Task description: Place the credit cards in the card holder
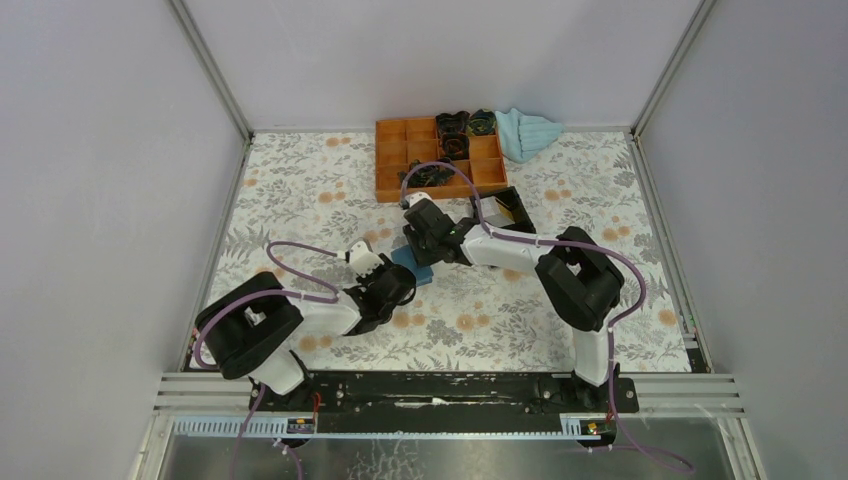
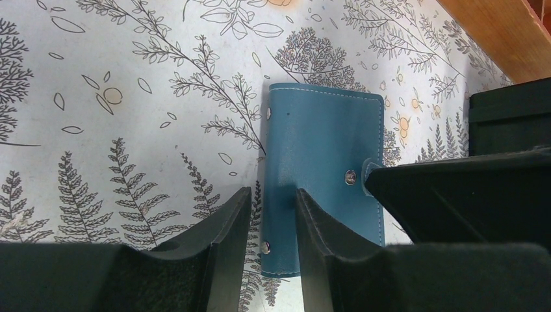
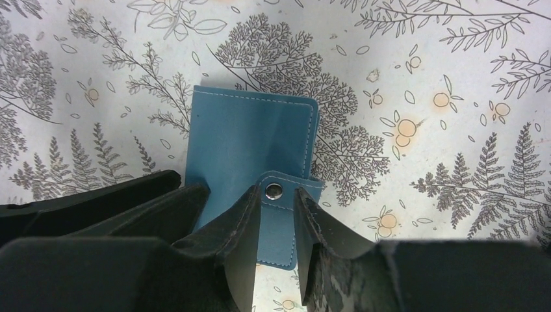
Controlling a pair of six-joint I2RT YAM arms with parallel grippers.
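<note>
The blue card holder (image 1: pixel 423 272) lies folded on the patterned table, its stitched edges and snap tab (image 3: pixel 273 192) showing in the right wrist view. Its snap is fastened or merely lying flat; I cannot tell which. My left gripper is part open at the holder's left long edge, one finger (image 2: pixel 312 208) over the blue cover and the other outside it. My right gripper stands open over the snap tab, with a gap between its fingers. Whether either gripper touches the holder is unclear. No credit card can be made out clearly.
A black box (image 1: pixel 515 197) with light contents stands right of the holder, partly behind my right arm. Behind lies an orange compartment tray (image 1: pixel 390 160) holding dark items, with a light blue cloth (image 1: pixel 527 134) beside it. My two grippers are close together.
</note>
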